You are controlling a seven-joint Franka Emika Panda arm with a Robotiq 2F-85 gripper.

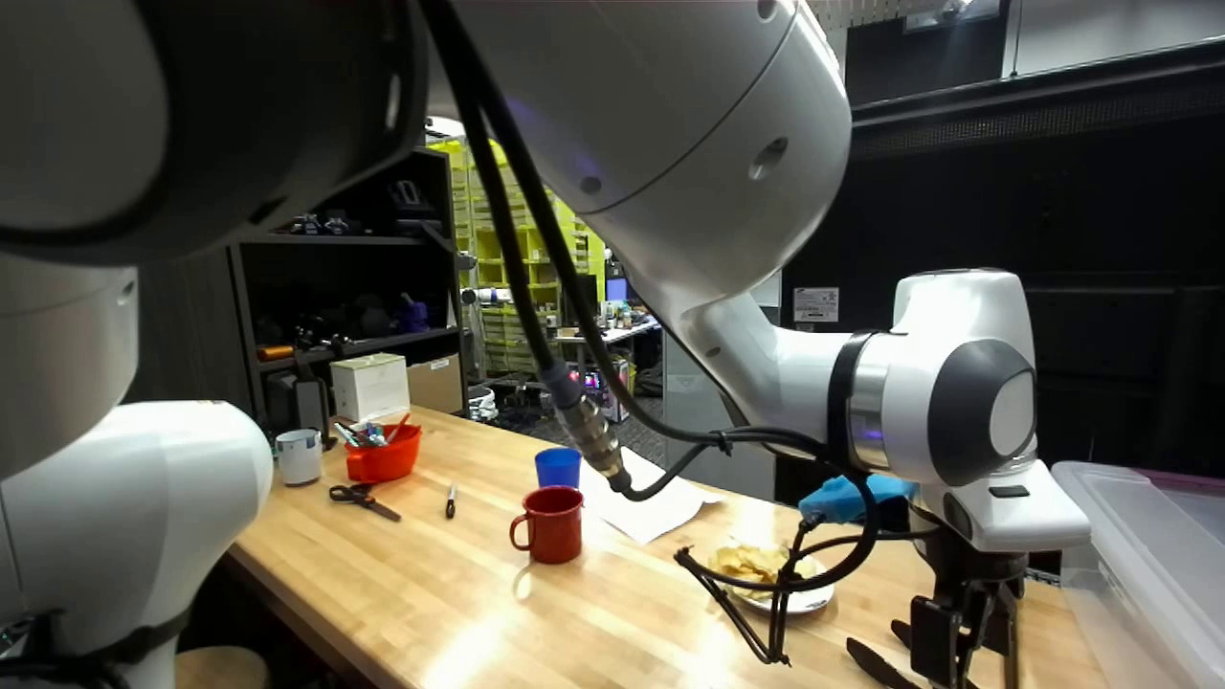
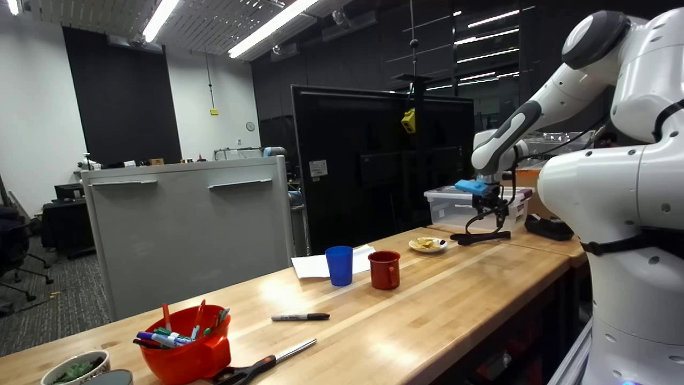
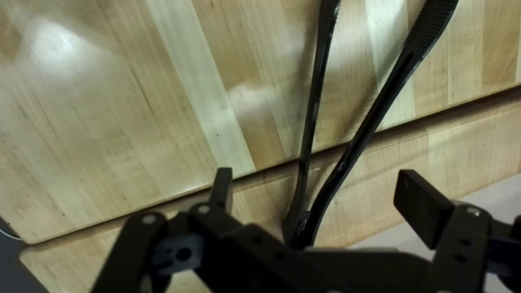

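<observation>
Black tongs lie on the wooden table across the seam between two boards, their joined end between my gripper's fingers in the wrist view. My gripper stands open over them, one finger to the left and the other finger to the right, both apart from the tongs. In the second exterior view the tongs rest at the table's far end beneath the gripper. The first exterior view shows only part of the tongs beside my gripper.
Close to the tongs is a plate of chips. A clear plastic bin stands behind the gripper. Further off are a red mug, a blue cup, a marker, scissors and a red pen holder.
</observation>
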